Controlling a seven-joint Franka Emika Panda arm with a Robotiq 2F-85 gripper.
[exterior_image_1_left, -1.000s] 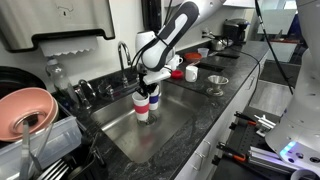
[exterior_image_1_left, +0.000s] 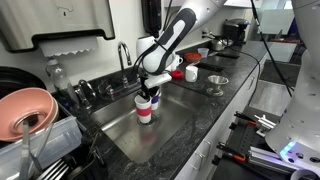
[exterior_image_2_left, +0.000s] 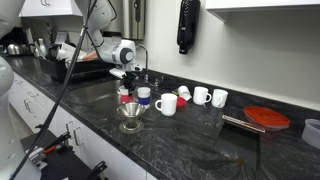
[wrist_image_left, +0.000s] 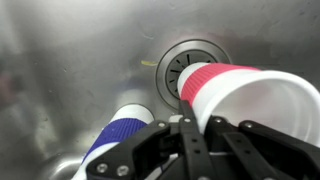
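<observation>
My gripper is shut on the rim of a white cup with a red band (wrist_image_left: 212, 75). In the wrist view, the cup leans away over the sink drain (wrist_image_left: 182, 66), its wide mouth at the right. Beside it stands a white cup with a blue band (wrist_image_left: 122, 128), apart from my fingers. Exterior view 1 shows the red-banded cup (exterior_image_1_left: 145, 115) low inside the sink (exterior_image_1_left: 122, 128), with the blue-banded cup (exterior_image_1_left: 155, 98) just behind it. Whether the held cup touches the sink floor is hard to tell.
A faucet (exterior_image_1_left: 124, 55) rises behind the sink. On the counter are a metal bowl (exterior_image_2_left: 130, 114), a white mug (exterior_image_2_left: 167, 103), more mugs, a red plate (exterior_image_2_left: 266, 118) and a tray (exterior_image_2_left: 241, 125). A dish rack with a pink bowl (exterior_image_1_left: 25, 108) borders the sink at left.
The red-banded cup has come down and slightly to the right in exterior view 1, together with my gripper. The blue-banded cup looks unmoved.
</observation>
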